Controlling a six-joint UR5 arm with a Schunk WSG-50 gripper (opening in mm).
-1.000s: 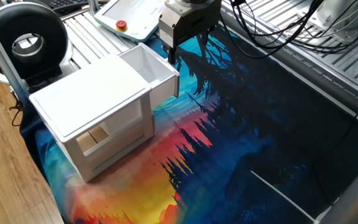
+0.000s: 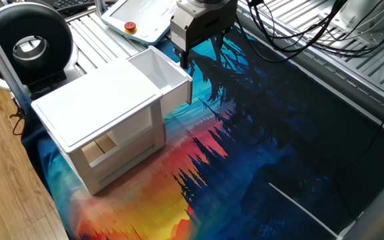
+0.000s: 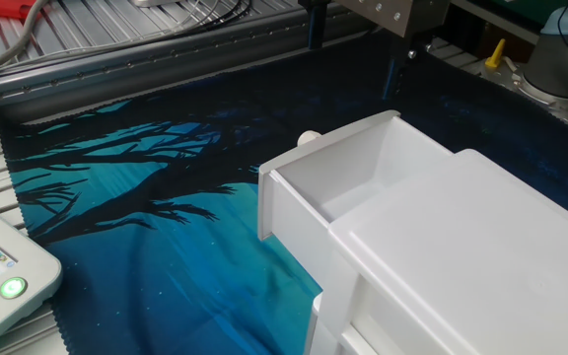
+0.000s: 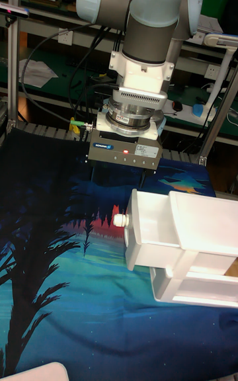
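A white cabinet stands on the printed cloth, its upper drawer pulled out. No object shows inside the drawer's visible part. On the drawer front, a round white knob sticks out in the third view. My gripper points down beyond the drawer, its two dark fingers well apart. Nothing shows between them, and the drawer is not in their grasp. From the third view, the gripper hangs behind the drawer and slightly to its left.
A tablet-like panel with a red button lies on the slatted table by the cloth. A black round device stands behind the cabinet. Cables loop near the arm. Much of the dark cloth is clear.
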